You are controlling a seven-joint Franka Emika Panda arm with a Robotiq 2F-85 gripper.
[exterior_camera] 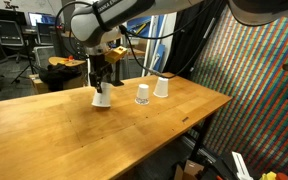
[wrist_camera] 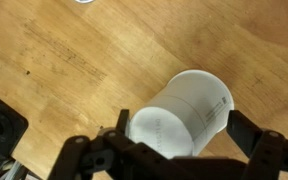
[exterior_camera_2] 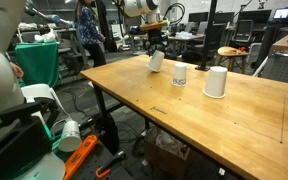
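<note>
A white cup (exterior_camera: 102, 98) is tilted below my gripper (exterior_camera: 102, 83) on the left half of the wooden table in exterior view 1. Its lean also shows in exterior view 2, where the cup (exterior_camera_2: 156, 62) is near the far end. In the wrist view, the white cup (wrist_camera: 189, 105) lies between the black fingers of my gripper, its closed end toward me. The left finger (wrist_camera: 112, 146) looks to be against the cup. Whether the fingers are shut firmly on it is unclear, as is whether the cup is clear of the table.
Two other white cups, a smaller cup (exterior_camera: 142, 94) and a larger cup (exterior_camera: 161, 87), stand upside down to the right. The table (exterior_camera: 44, 130) is bare to the left and in front. A person (exterior_camera_2: 92, 35) stands beyond the table's far end.
</note>
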